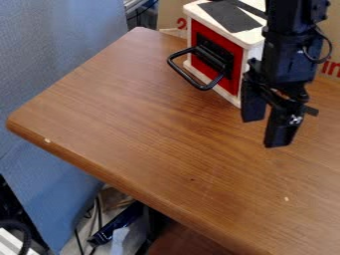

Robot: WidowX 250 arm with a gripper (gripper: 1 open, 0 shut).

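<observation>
A black robot gripper (265, 125) hangs over the right part of the wooden table, in front of a red and white box (246, 35) with a black handle (186, 75) on its front. The two fingers are apart, one at the left and one at the right lower down, and I see nothing held between them. The gripper is right of the handle and somewhat nearer the camera.
The left and front of the table are clear. A blue padded panel (54, 70) stands beyond the left edge, with cables on the floor below. A cardboard box (170, 14) is behind.
</observation>
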